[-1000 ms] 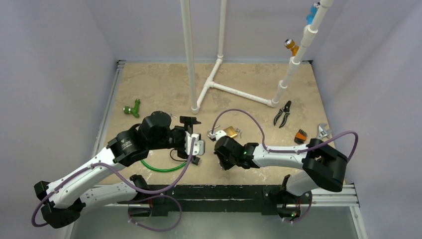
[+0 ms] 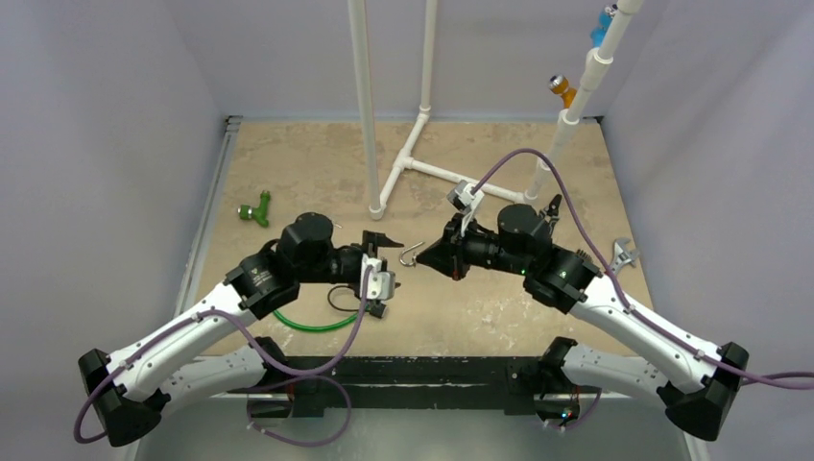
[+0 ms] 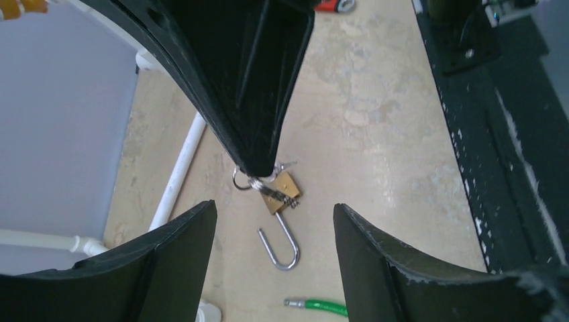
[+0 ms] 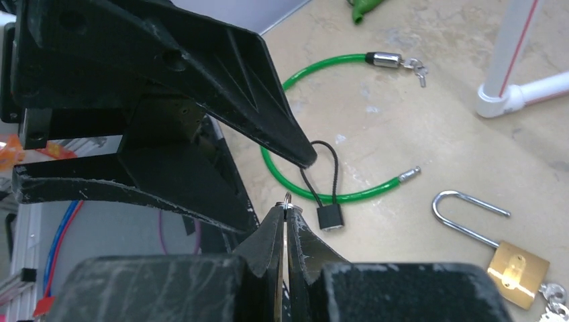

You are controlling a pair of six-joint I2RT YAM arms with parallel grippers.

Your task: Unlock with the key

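A small black lock (image 4: pixel 329 216) with a thin cable loop lies on the floor beside the green cable in the right wrist view. My left gripper is open, its fingertips wide apart and nothing between them. One of its black fingers (image 4: pixel 282 131) overlaps the lock's loop in the right wrist view. My right gripper is shut, with a bit of shiny metal at its tips. From the left wrist view that looks like a small key (image 3: pixel 274 192) with a ring beside it. The two grippers face each other above the floor.
A brass padlock (image 4: pixel 516 275) with its shackle open and keys attached lies on the floor. The green cable lock (image 2: pixel 322 327) curves under my left arm. White pipes (image 2: pixel 413 163) stand behind. A wrench (image 2: pixel 624 253) lies at the right.
My right arm has risen and swung away from the floor, its tip pointing left toward the left gripper. The left arm has shifted only slightly.
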